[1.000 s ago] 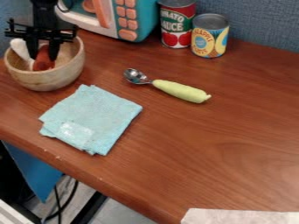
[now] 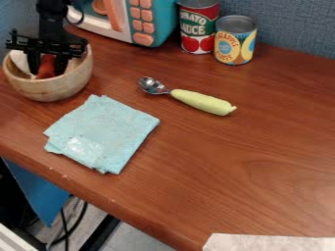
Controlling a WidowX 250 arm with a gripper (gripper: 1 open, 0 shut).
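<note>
A black gripper [image 2: 47, 51] is at the top left, down over a wooden bowl [image 2: 63, 85]. In the bowl are a reddish-brown item [image 2: 46, 69] and a white item [image 2: 20, 62], both partly hidden by the gripper. The fingers are too dark and small to tell whether they are open or shut on either item.
A folded light-blue cloth [image 2: 101, 134] and an ice-cream scoop [image 2: 199, 100] lie on the wooden table [image 2: 249, 157]. A teal toy microwave [image 2: 144, 20], a sauce can [image 2: 197, 27] and a second can [image 2: 234, 41] stand at the back. The right side is clear.
The gripper has shifted slightly within the bowl area.
</note>
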